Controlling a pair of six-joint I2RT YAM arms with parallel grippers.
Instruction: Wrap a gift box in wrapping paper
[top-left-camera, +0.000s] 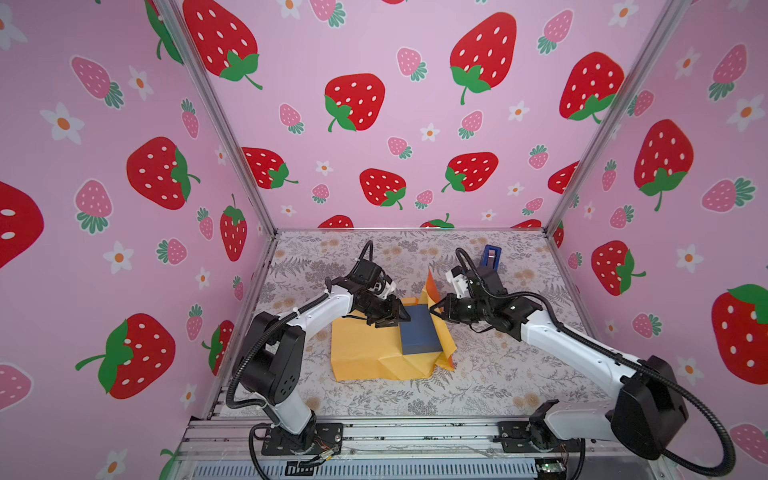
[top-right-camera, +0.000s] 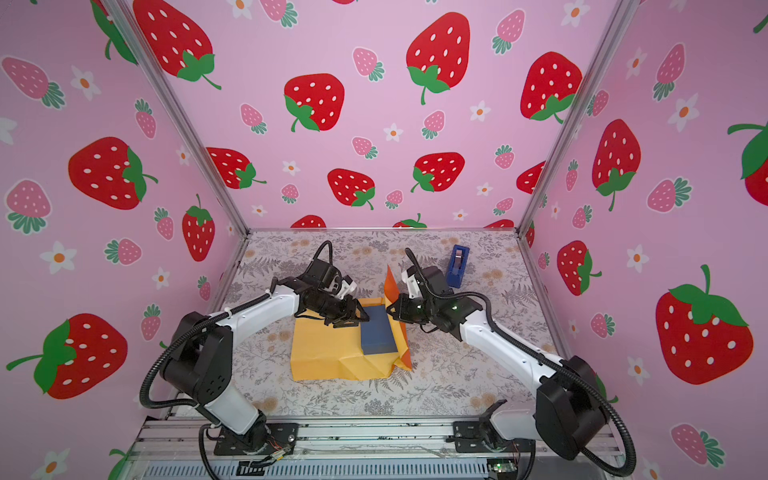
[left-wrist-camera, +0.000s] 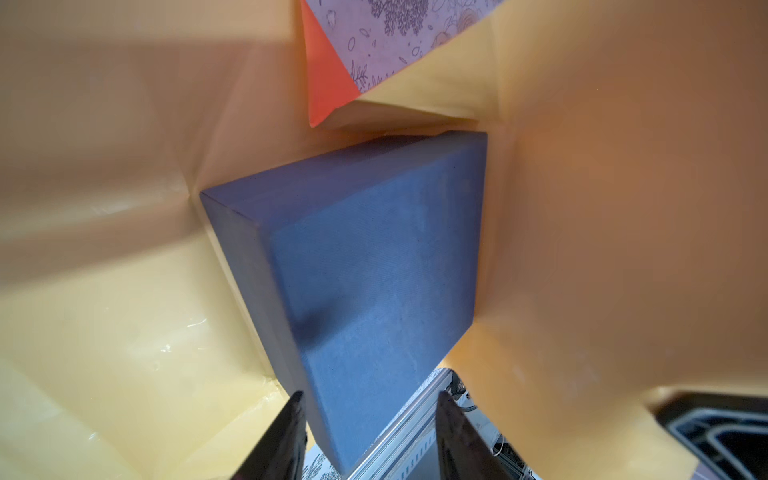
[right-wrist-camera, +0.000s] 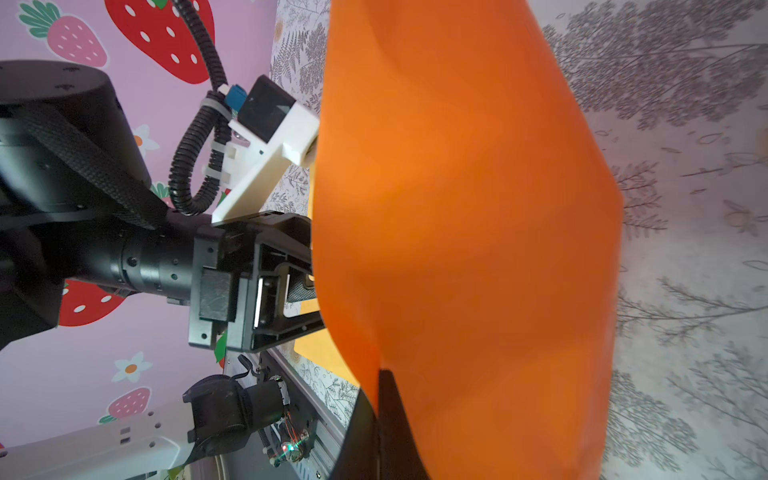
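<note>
A dark blue box (top-left-camera: 419, 329) lies on a sheet of yellow wrapping paper (top-left-camera: 364, 348) with an orange underside. In the left wrist view the top and two sides of the box (left-wrist-camera: 376, 264) are bare. My left gripper (top-left-camera: 393, 312) is above the box's left part, its fingers apart and nothing between them. To the right of the box, the paper's right flap (right-wrist-camera: 472, 240) stands raised. The tips of my right gripper are shut on the edge of that flap, near the box's right side.
A blue tape dispenser (top-right-camera: 457, 265) stands at the back right of the patterned table (top-left-camera: 544, 360). Free table lies to the right of the raised flap. The two grippers are close together over the box.
</note>
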